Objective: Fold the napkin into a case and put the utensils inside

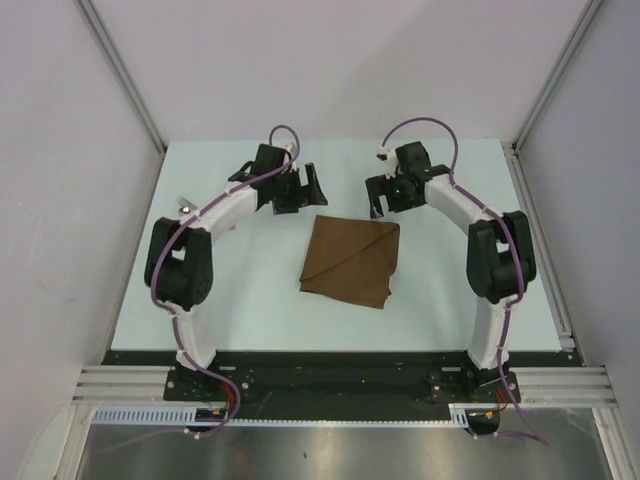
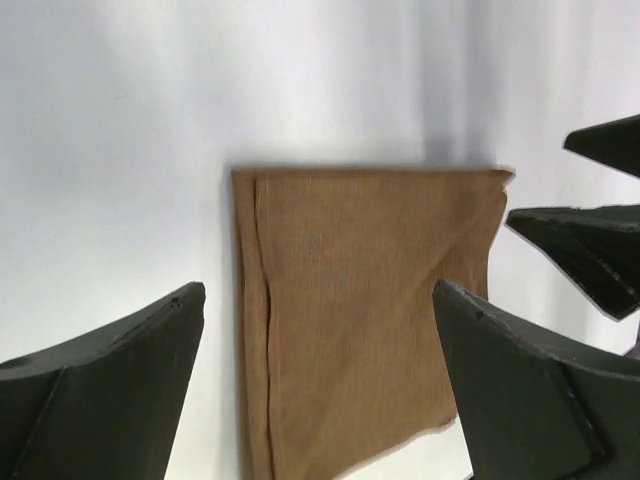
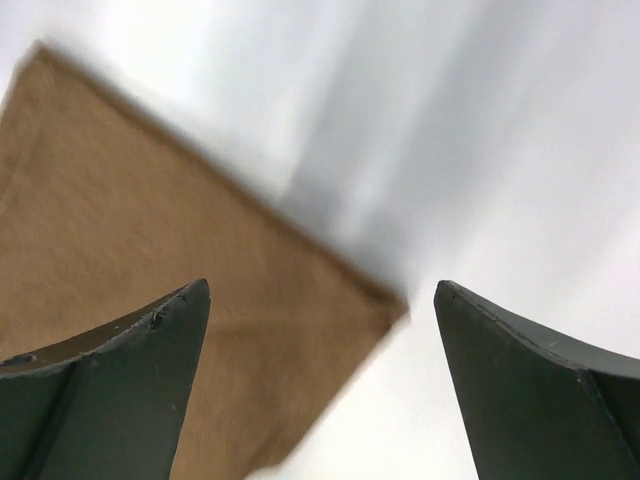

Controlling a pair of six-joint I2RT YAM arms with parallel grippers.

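Note:
The brown napkin (image 1: 348, 262) lies in the middle of the table, with a diagonal crease or fold line across it and a raised corner at its upper right. My left gripper (image 1: 310, 185) stands open above and left of its top edge; in the left wrist view the napkin (image 2: 340, 300) is between and beyond the open fingers. My right gripper (image 1: 377, 197) is open over the top right corner, seen also in the right wrist view beside the napkin (image 3: 220, 240). The utensils (image 1: 188, 208) lie at the far left, partly hidden by the left arm.
The white table (image 1: 460, 320) is clear around the napkin, especially behind it and at the right. Both arms occupy the sides, and the front table edge runs below the napkin.

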